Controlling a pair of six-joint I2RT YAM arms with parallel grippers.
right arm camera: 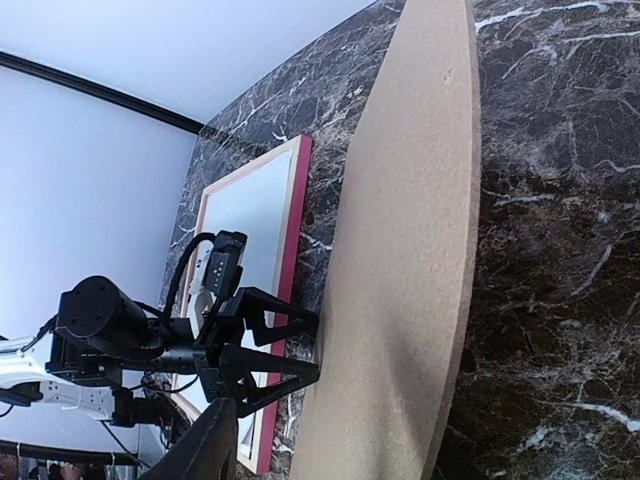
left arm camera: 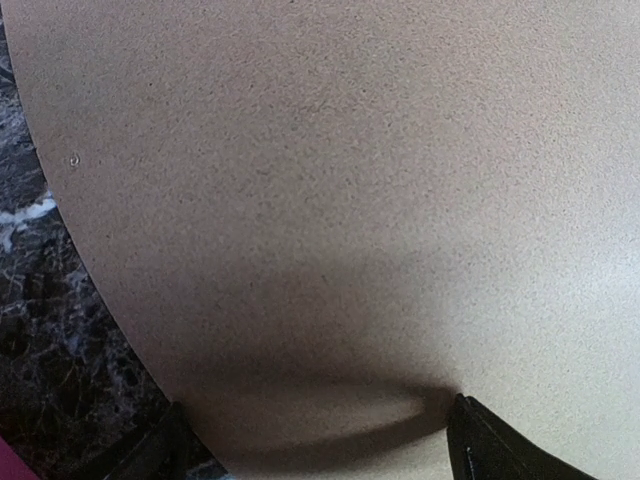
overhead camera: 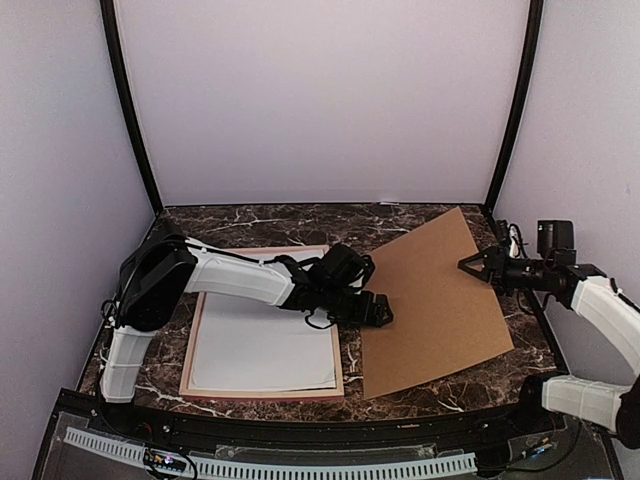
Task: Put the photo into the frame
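Note:
The brown backing board (overhead camera: 430,320) rises from the marble table, its right side lifted by my right gripper (overhead camera: 480,265), which is shut on that edge. The board's left edge stays low beside the frame (overhead camera: 189,362), which lies flat on the left with a white sheet (overhead camera: 260,355) inside. My left gripper (overhead camera: 365,305) stands open over the board's left edge, its fingertips close to it; in the left wrist view the board fills most of the picture between and beyond the fingers. I cannot tell whether a photo is among these layers.
Bare marble (right arm camera: 540,300) shows behind and around the board. Walls close in the workspace at the back, left and right (overhead camera: 590,150). A rail (overhead camera: 270,470) runs along the front edge.

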